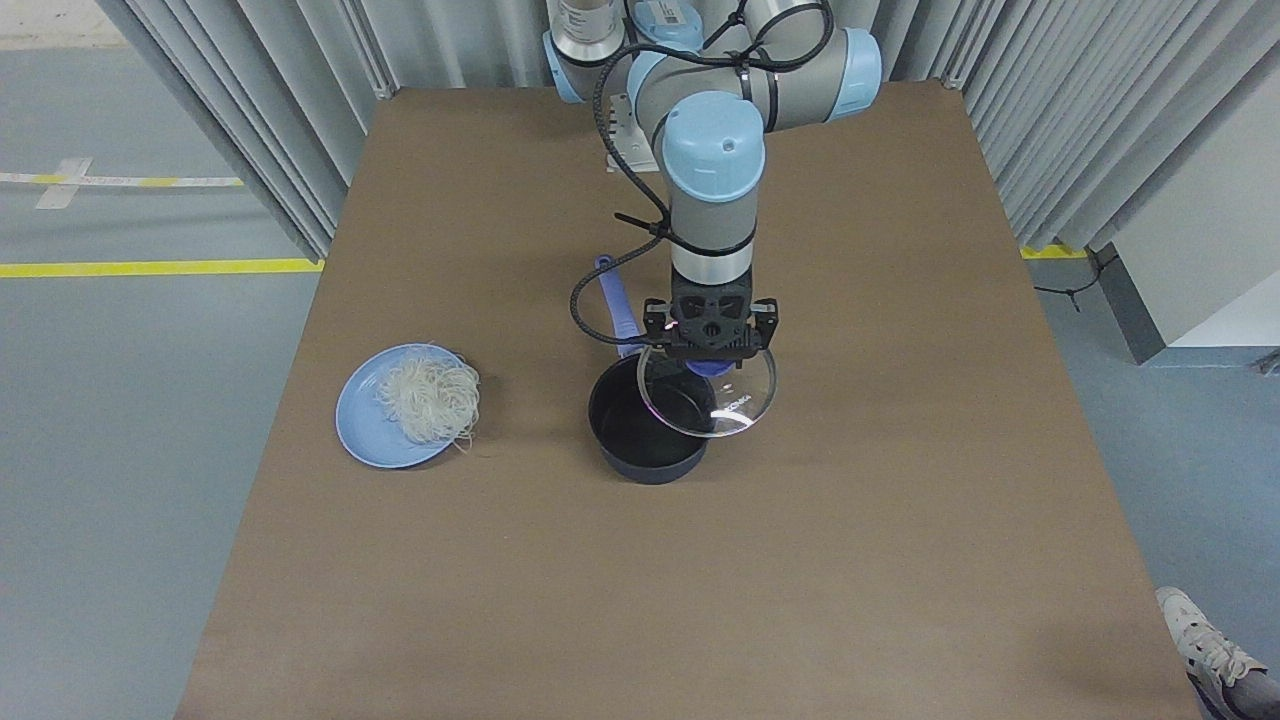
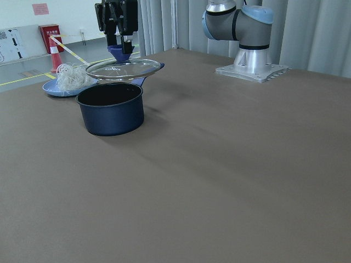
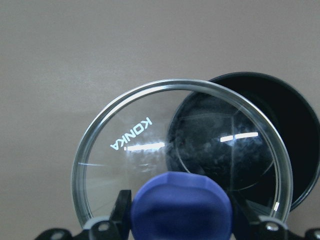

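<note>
My gripper is shut on the blue knob of a glass pot lid, which is raised a little above and partly off a dark pot. The pot's black inside shows past the lid's rim in the wrist view. Behind the pot, a blue handle points toward the back of the table. To the left stands a light blue plate holding pale noodle strands.
The arm's base stands at the back of the brown table. The table is clear to the right of the pot and in front of it. A person's shoe shows on the floor at the right.
</note>
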